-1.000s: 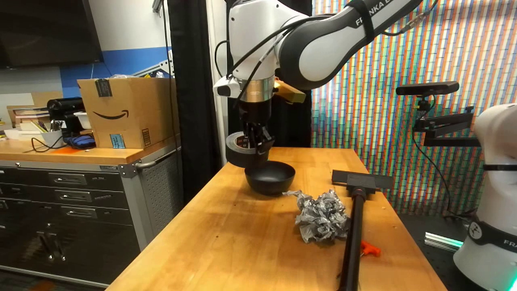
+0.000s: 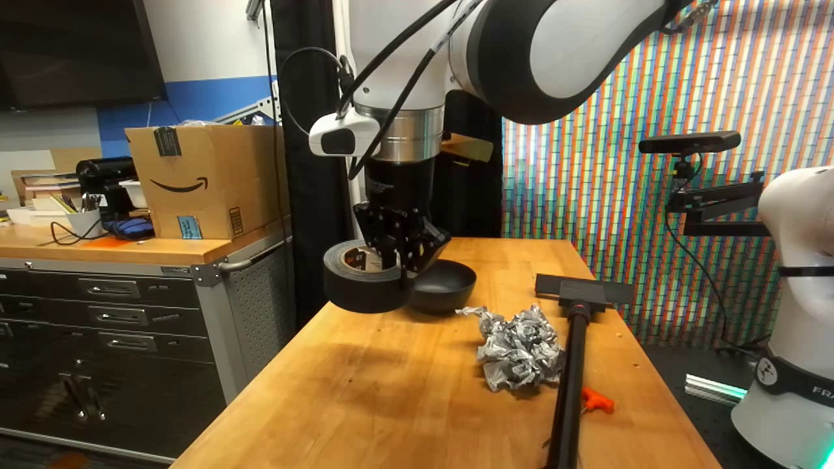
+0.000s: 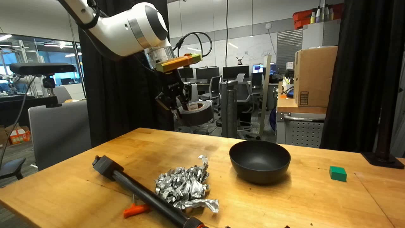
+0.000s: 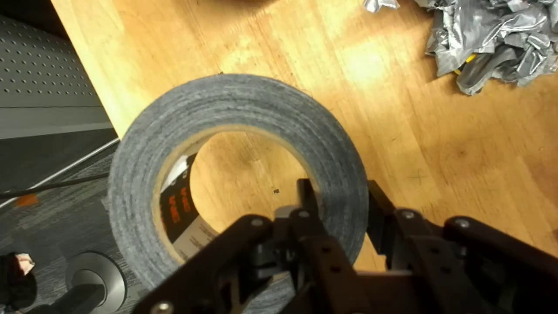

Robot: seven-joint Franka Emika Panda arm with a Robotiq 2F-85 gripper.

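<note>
A thick roll of dark grey tape [image 2: 363,288] hangs in the air above the wooden table, clear of its surface. My gripper is shut on the roll's ring wall, one finger [image 4: 307,196] inside the hole and the other [image 4: 379,201] against the outside. The roll [image 4: 141,188] lies nearly flat in the grip, and through its hole the bare table shows. In the second exterior view the tape [image 3: 197,115] hangs beyond the table's far edge as seen from there. A black bowl [image 3: 260,161] stands upright on the table, partly hidden behind the roll in the first exterior view.
Crumpled silver foil [image 2: 520,349] sits mid-table, beside a long black stand [image 2: 575,375] lying flat. Near the stand is an orange-handled tool [image 2: 597,401]. A green block [image 3: 338,173] rests past the bowl. The table's left front [image 2: 336,406] is free.
The arm has carried the tape roll toward the first exterior camera and to the left, away from the bowl. The roll stays in the gripper; the objects on the table have not moved.
</note>
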